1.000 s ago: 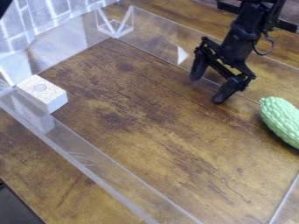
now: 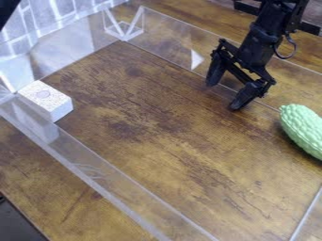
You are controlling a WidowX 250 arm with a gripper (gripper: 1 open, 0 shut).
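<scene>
A black gripper (image 2: 234, 83) on a black arm (image 2: 266, 33) is low at the back right of the wooden board, by the clear plastic wall. Its fingers appear spread, though dark and hard to make out; I cannot tell whether anything is between them. A white block (image 2: 45, 100) with a faint printed top sits at the left. A green ridged object (image 2: 302, 127), like a corn cob or gourd, lies at the right edge, cut off by the frame.
Clear plastic walls (image 2: 101, 179) border the board. The middle of the wooden surface (image 2: 157, 141) is bare. A white draped cloth (image 2: 51, 24) is at the back left.
</scene>
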